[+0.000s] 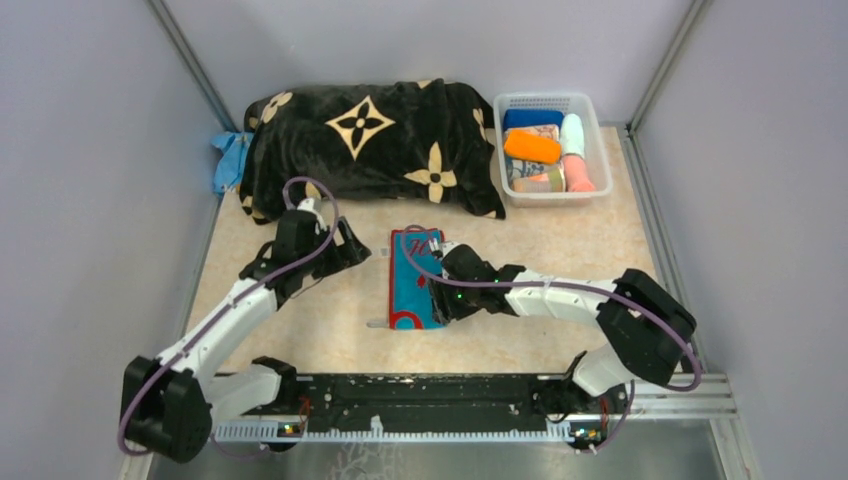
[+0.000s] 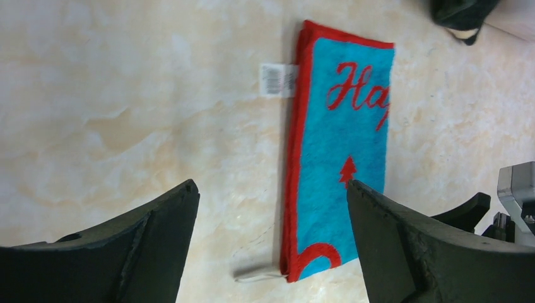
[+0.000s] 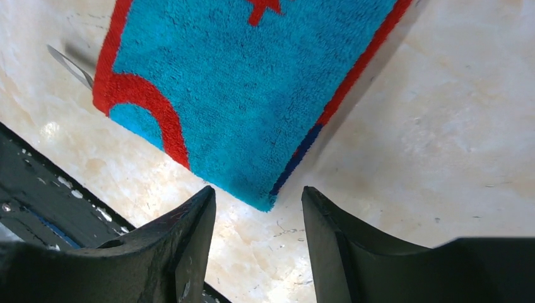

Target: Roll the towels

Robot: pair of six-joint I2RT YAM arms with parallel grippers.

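A teal towel (image 1: 410,280) with red edging and red lettering lies folded flat and upright-aligned near the table's middle, seen whole in the left wrist view (image 2: 334,145). My left gripper (image 1: 352,244) hovers to its left, open with nothing between its fingers. My right gripper (image 1: 440,305) is over the towel's right side toward the near end; in the right wrist view the open fingers (image 3: 176,252) sit just beside the towel's lower corner (image 3: 258,189), holding nothing.
A dark patterned blanket (image 1: 300,140) is heaped along the back. A white basket (image 1: 550,198) at the back right holds several rolled towels. Bare table lies left and right of the towel; a dark rail runs along the front edge.
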